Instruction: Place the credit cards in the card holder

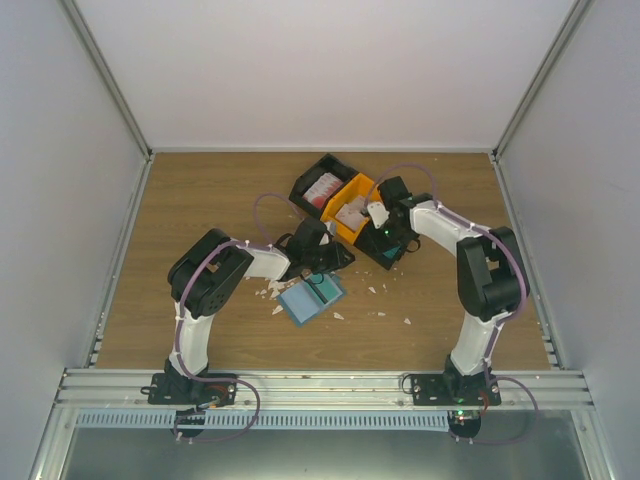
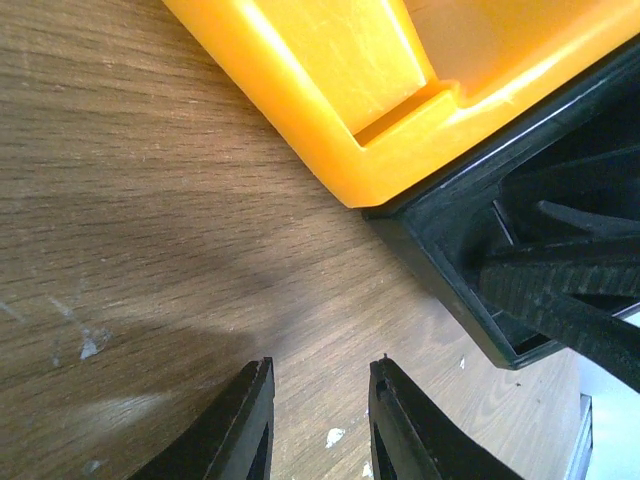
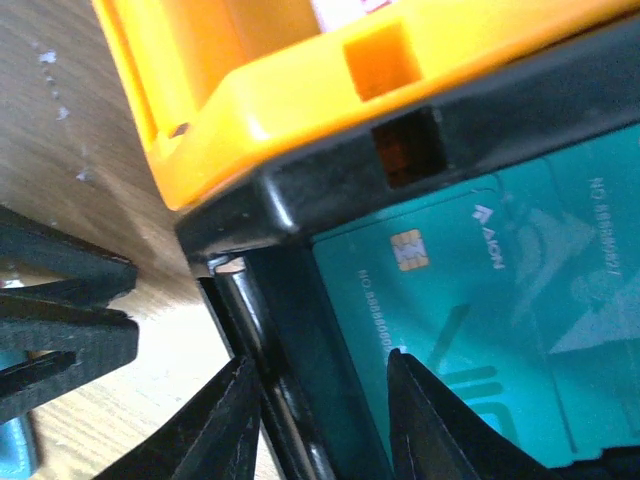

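In the right wrist view, teal credit cards (image 3: 450, 310) lie inside a black holder (image 3: 285, 210), beside an orange holder (image 3: 250, 120). My right gripper is over that black holder, fingers apart, the holder's wall and a teal card visible between them. My left gripper is low over bare wood by the orange holder (image 2: 330, 140) and black holder (image 2: 430, 260), fingers apart and empty. In the top view, blue and teal cards (image 1: 300, 303) lie on the table beside the left gripper; pink cards (image 1: 322, 188) sit in the rear black holder.
Pale cards (image 1: 350, 213) sit in the orange holder. Small white flecks are scattered on the wooden table (image 1: 200, 180), whose left side and front right are clear. The two grippers are close together near the centre.
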